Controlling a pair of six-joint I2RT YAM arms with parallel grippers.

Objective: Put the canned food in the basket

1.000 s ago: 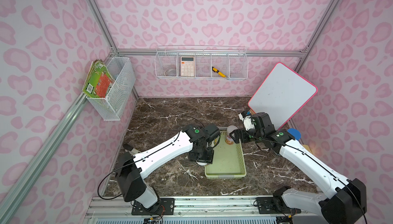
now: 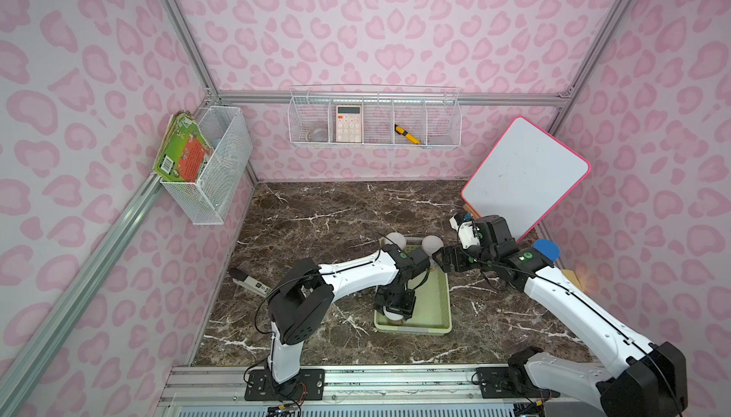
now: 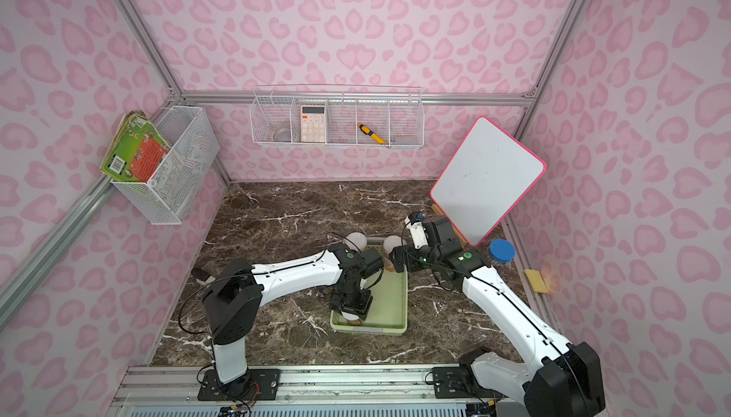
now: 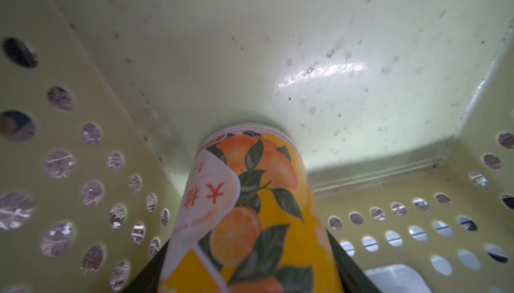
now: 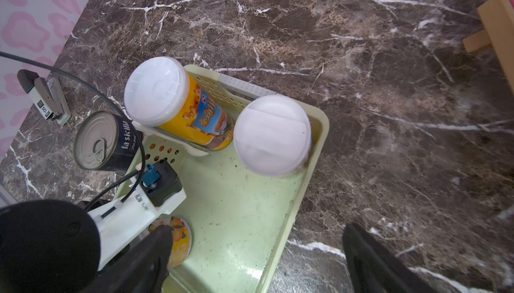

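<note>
The pale green basket (image 2: 413, 331) stands in front of the arms, pierced walls, open top. Inside its near left part is a yellow can with oranges on the label (image 4: 251, 212), its base at the basket floor. My left gripper (image 2: 396, 310) has fingers along both sides of this can; whether they still press on it does not show. Two white-lidded cans are at the basket's far end: a yellow one (image 5: 206, 116) leaning over the left corner, another (image 5: 273, 135) in the right corner. A black can (image 5: 104, 140) lies outside, left of the basket. My right gripper is open and empty over the right rim.
A stapler (image 2: 249, 282) lies far left. A whiteboard (image 2: 525, 177) leans at the back right beside a blue round lid (image 2: 546, 249). The back of the marble table (image 2: 342, 207) is clear.
My left gripper has swung right and into the basket with the yellow can with oranges on the label. The basket has shifted slightly left, and its far-left can now shows. The right arm moved only slightly.
</note>
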